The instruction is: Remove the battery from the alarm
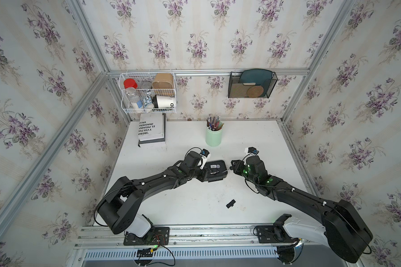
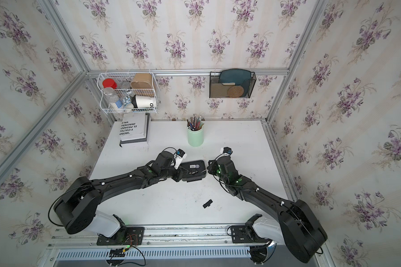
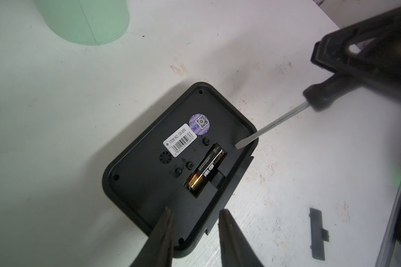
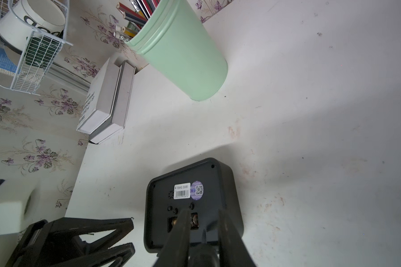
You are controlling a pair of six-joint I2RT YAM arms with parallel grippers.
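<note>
The black alarm lies face down on the table, its battery compartment open with the battery inside. My right gripper is shut on a screwdriver, whose tip rests over the alarm's back, right of the compartment in the left wrist view. My left gripper is above the alarm's lower-left end, fingers apart, with nothing between them. The loose battery cover lies on the table in front of the alarm.
A green pen cup stands behind the alarm. A stack of books is at the back left, and wire baskets hang on the back wall. The table's right rear is clear.
</note>
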